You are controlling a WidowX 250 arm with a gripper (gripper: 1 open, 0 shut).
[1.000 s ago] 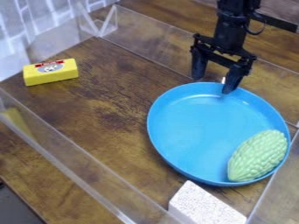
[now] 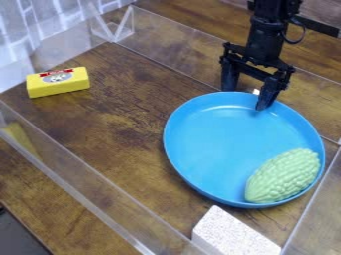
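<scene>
The black gripper [image 2: 249,80] hangs at the top right over the back edge of a large blue plate [image 2: 220,144], its two fingers apart and low by the rim. A small pale bit shows near the fingertips, too small to tell what it is. A light green textured oval object [image 2: 282,175] lies on the right front of the plate.
A yellow block [image 2: 56,84] with a label lies at the left on the wooden floor [image 2: 100,139]. A white block [image 2: 236,233] sits at the front. Clear walls surround the area. The left middle is bare wood.
The plate and the green object have shifted slightly left and toward the back. The gripper has moved very slightly.
</scene>
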